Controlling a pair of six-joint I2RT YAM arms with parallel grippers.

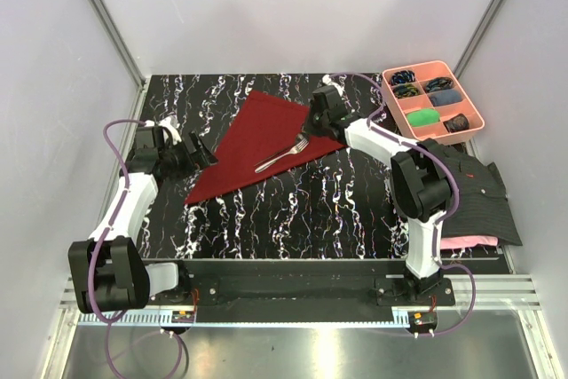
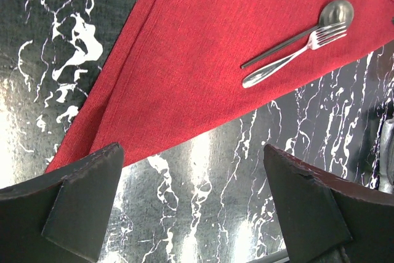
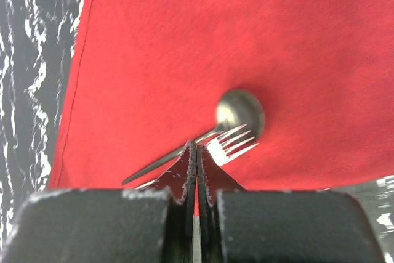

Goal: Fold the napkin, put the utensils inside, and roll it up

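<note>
A red napkin (image 1: 240, 139) lies folded into a triangle on the black marbled table. On it a spoon (image 3: 240, 112) and a fork (image 2: 274, 66) lie side by side along the long edge, diagonally. My left gripper (image 1: 201, 150) hangs open at the napkin's left end, nothing between its fingers. My right gripper (image 1: 315, 126) is over the napkin's right part, just beyond the spoon and fork heads; in the right wrist view its fingertips are shut together with nothing visible between them, partly covering the fork.
A pink divided bin (image 1: 475, 117) with cables and pouches stands at the back right. Dark grey folded cloth items (image 1: 470, 210) lie at the right. The table in front of the napkin (image 1: 293, 219) is clear.
</note>
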